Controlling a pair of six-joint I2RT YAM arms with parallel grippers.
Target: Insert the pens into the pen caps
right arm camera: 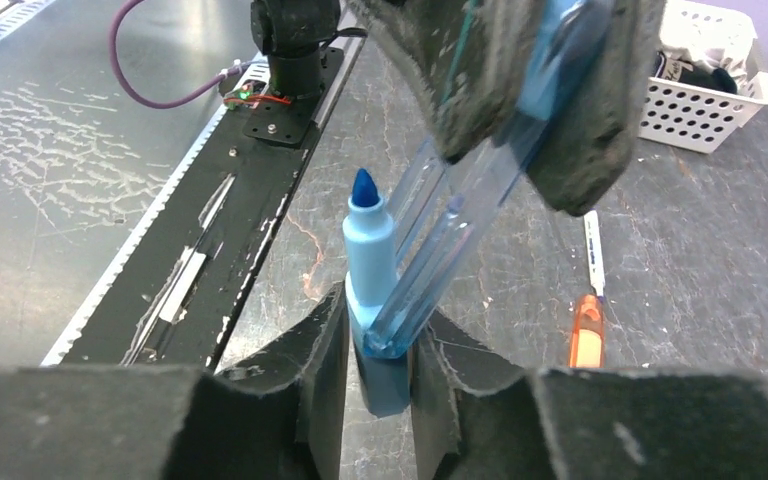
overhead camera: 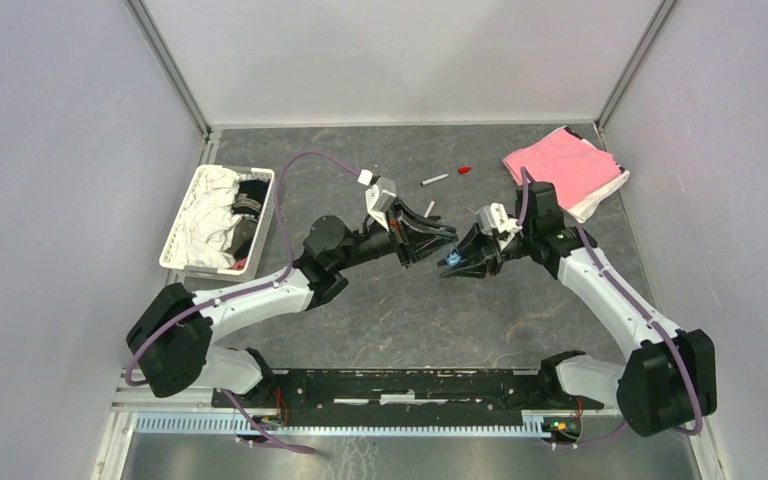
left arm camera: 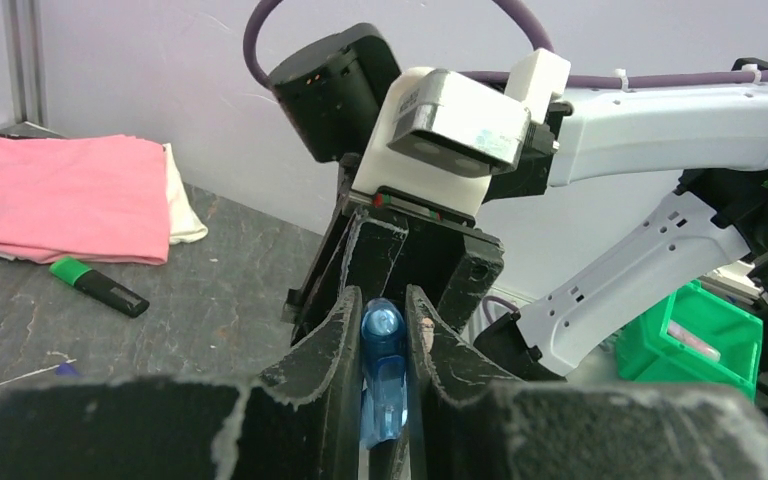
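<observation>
In the middle, my left gripper (overhead camera: 432,236) and right gripper (overhead camera: 457,258) face each other closely. The left gripper is shut on a clear blue cap, which also shows leaning diagonally in the right wrist view. My right gripper is shut on a light blue pen (right arm camera: 370,250), its blue tip exposed and pointing up, just beside the cap. Whether cap and pen touch, I cannot tell. An orange cap (right arm camera: 587,330) and a white pen (right arm camera: 593,250) lie on the table.
A white basket of cloths (overhead camera: 205,220) stands at the left. Pink cloth (overhead camera: 555,165) lies at back right. A green-capped marker (left arm camera: 100,290), a red cap (overhead camera: 464,169) and a grey pen (overhead camera: 434,179) lie on the table. The front middle is clear.
</observation>
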